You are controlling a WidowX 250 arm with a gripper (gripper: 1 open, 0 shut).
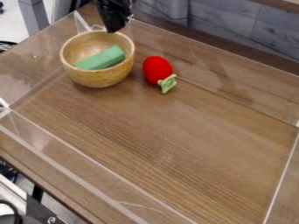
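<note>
A round tan bowl (96, 74) sits at the upper left of the table, holding a green block (100, 59). My gripper (114, 19) is at the top edge, above and behind the bowl; it is dark and partly out of frame, so its fingers are unclear. A red object with a light green top (156, 68), like a toy vegetable, lies just right of the bowl.
The wooden table (163, 149) is bare across its middle, front and right. A raised wooden edge runs along the back right, and dark cables hang at the lower left beyond the table.
</note>
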